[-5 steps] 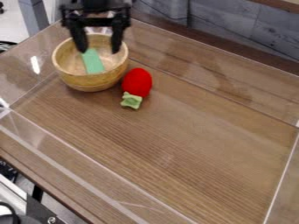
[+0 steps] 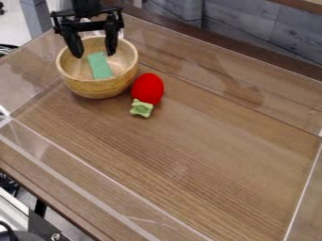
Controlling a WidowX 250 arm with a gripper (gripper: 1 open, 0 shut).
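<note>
My black gripper [image 2: 92,38] is open at the top left, over the back part of a round wooden bowl [image 2: 98,88]. A mint-green block [image 2: 101,67] lies inside the bowl, below the gripper. A red rounded object [image 2: 147,88] sits just right of the bowl, with a small light-green star-like piece [image 2: 142,108] in front of it.
The wooden table [image 2: 208,165] is clear across the middle, front and right. A grey panelled wall [image 2: 233,33] runs behind it. The table's left edge is near the bowl, with metal framework beyond it.
The gripper has moved left and still hangs over the bowl. The objects on the table look unmoved.
</note>
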